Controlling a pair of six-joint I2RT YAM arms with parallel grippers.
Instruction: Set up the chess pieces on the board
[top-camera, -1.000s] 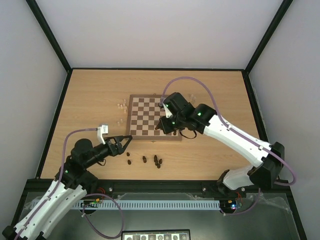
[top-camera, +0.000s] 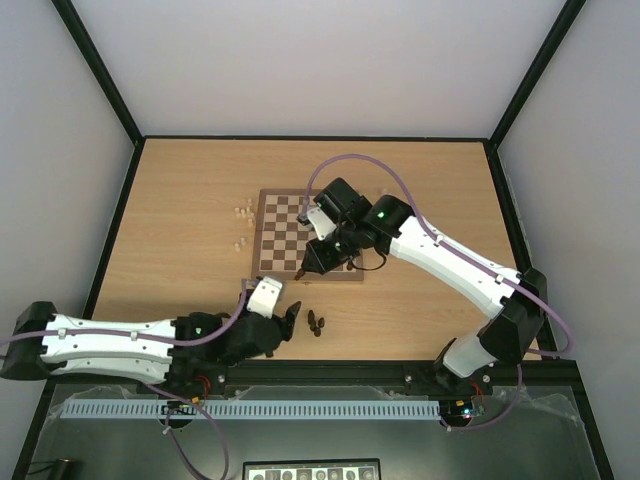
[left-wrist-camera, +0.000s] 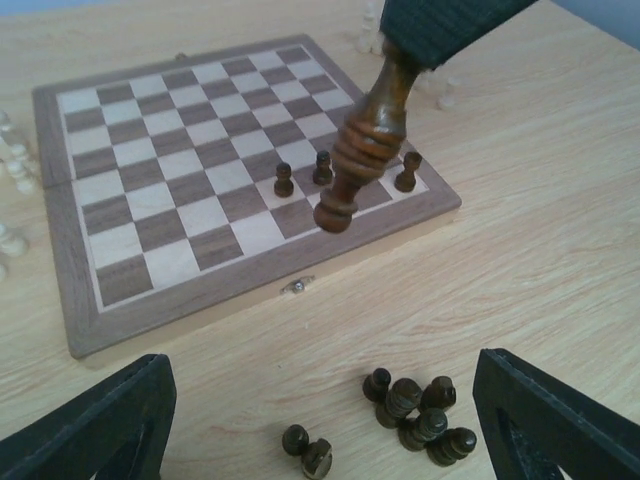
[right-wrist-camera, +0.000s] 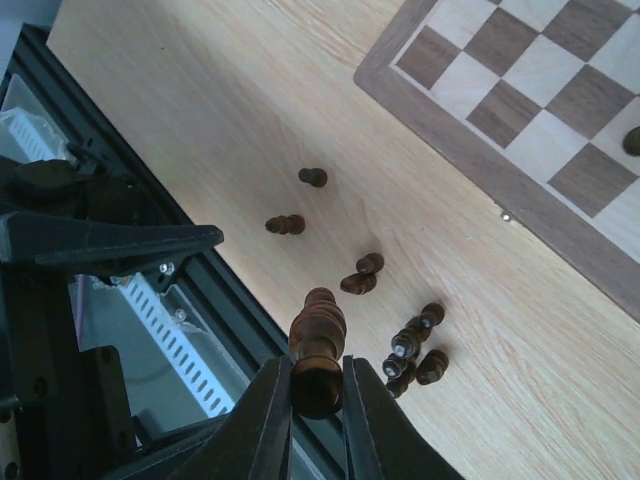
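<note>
The brown-and-white chessboard lies mid-table, with a few dark pieces on its near rows; three dark pawns stand there in the left wrist view. My right gripper is shut on a turned dark brown chess piece, held tilted with one end downward above the board's near edge. My left gripper is open, nothing between its fingers, above the table in front of the board. Loose dark pieces lie below it. From the top, the left arm hides some of them.
Light pieces are scattered left of the board, and more stand to its right, partly behind the right arm. Both arms are close together at the board's near edge. The table's far part is bare.
The left arm has swung right and toward the table's front edge, over the loose dark pieces. My right gripper has shifted slightly left with its piece.
</note>
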